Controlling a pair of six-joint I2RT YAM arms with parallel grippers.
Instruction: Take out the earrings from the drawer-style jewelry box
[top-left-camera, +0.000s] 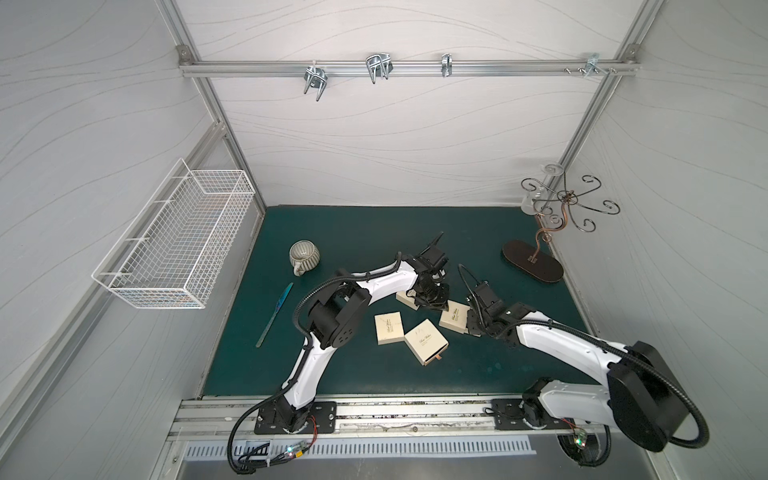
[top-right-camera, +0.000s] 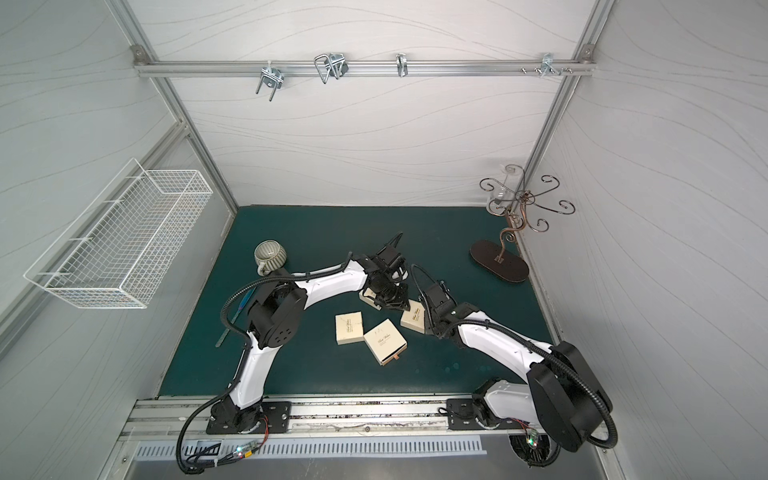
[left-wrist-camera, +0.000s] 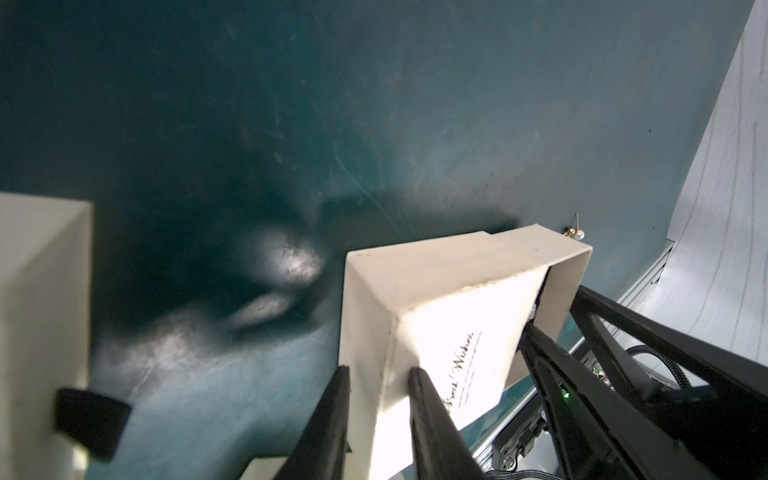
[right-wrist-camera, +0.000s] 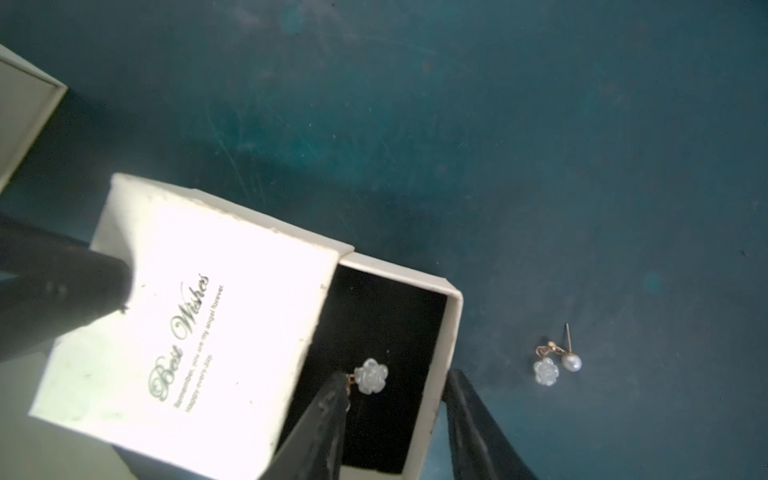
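A cream "Best Wishes" box (right-wrist-camera: 200, 312) has its drawer (right-wrist-camera: 384, 312) pulled out, showing a black pad with a flower earring (right-wrist-camera: 370, 376) on it. An earring with a flower and a pearl lies on the mat beside it. My left gripper is shut on that box's cover, as the left wrist view shows. My right gripper stands part open over the drawer, one finger near the earring and the other at the outer wall.
Other cream boxes (top-left-camera: 389, 327) lie nearby on the green mat. A mug (top-left-camera: 304, 257) and a blue knife (top-left-camera: 274, 314) are at the left. A metal stand (top-left-camera: 532, 261) is at the back right, a wire basket (top-left-camera: 172, 240) at the far left.
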